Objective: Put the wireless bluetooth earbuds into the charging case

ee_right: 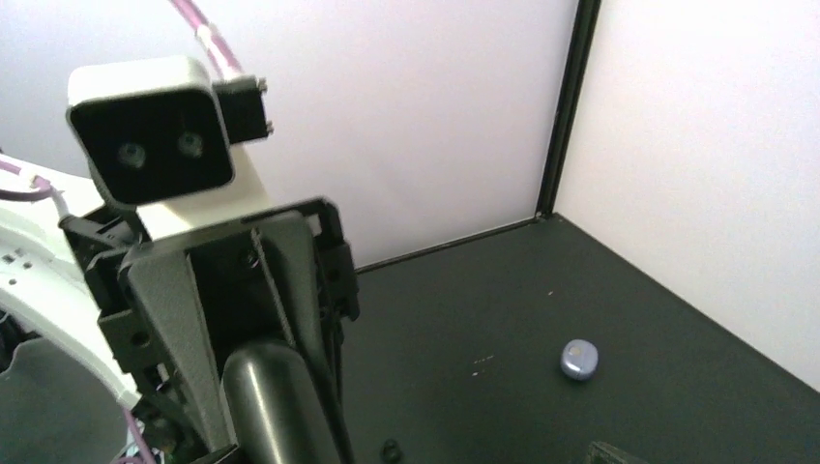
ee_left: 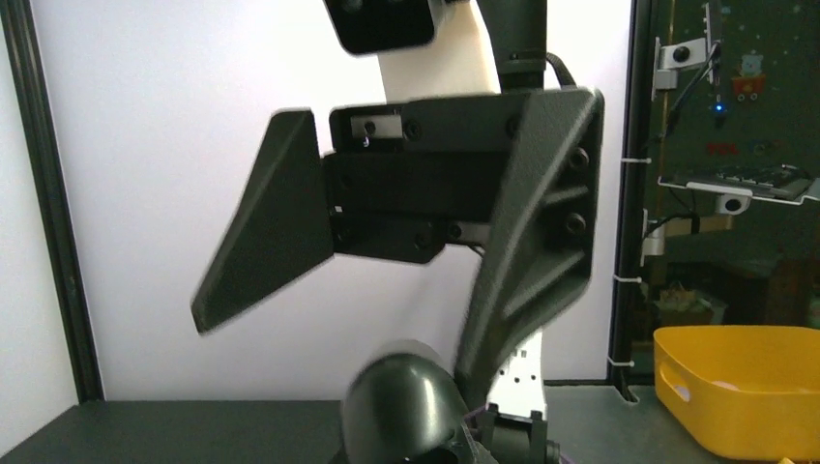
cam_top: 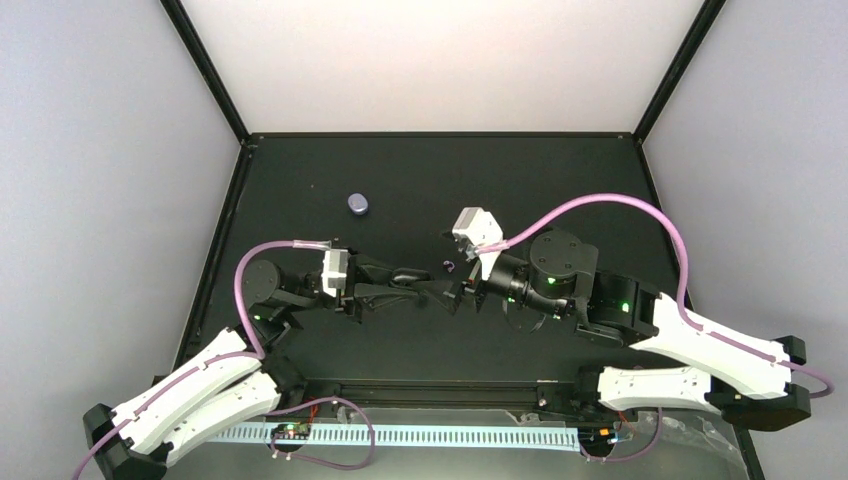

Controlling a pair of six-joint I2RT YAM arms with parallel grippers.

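Observation:
A glossy black rounded case (cam_top: 412,275) is gripped by my left gripper (cam_top: 404,284), near the middle of the workspace. In the right wrist view, the case (ee_right: 274,401) stands out in front of the left gripper's dark fingers (ee_right: 169,300). Facing it is my right gripper, fingers wide apart, with one fingertip close beside the case (ee_left: 404,401); whether they touch cannot be told. No earbud shows in either gripper. On the table below lies a small purple piece (cam_top: 448,265). A tiny dark item (ee_right: 391,451) also rests there, too small to identify.
A lavender pebble-shaped object (cam_top: 358,204) sits on the black table (cam_top: 560,160) toward the back left. The back of the table is otherwise clear. Beyond the workspace stands a yellow basket (ee_left: 735,387).

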